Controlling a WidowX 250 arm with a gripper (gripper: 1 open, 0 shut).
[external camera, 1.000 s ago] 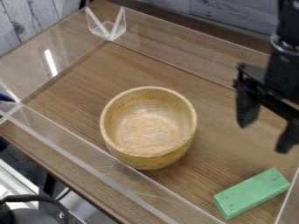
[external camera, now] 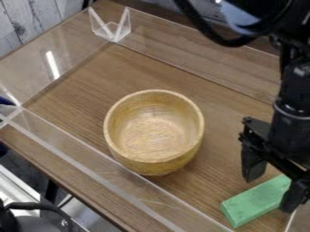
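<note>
My black gripper (external camera: 274, 156) reaches down at the right of the view, open, its fingertips just above and beside a green rectangular block (external camera: 249, 205) that lies near the lower right. The gripper hides part of the block's right end. A round wooden bowl (external camera: 155, 156) sits left of the gripper, empty.
The wooden table (external camera: 109, 63) is clear behind the bowl. A small clear plastic piece (external camera: 111, 25) stands at the back left. Transparent strips run along the left front edge, with black cabling at the lower left corner.
My gripper has moved down and toward the front, from the back right to over the green block. The block and bowl have not moved.
</note>
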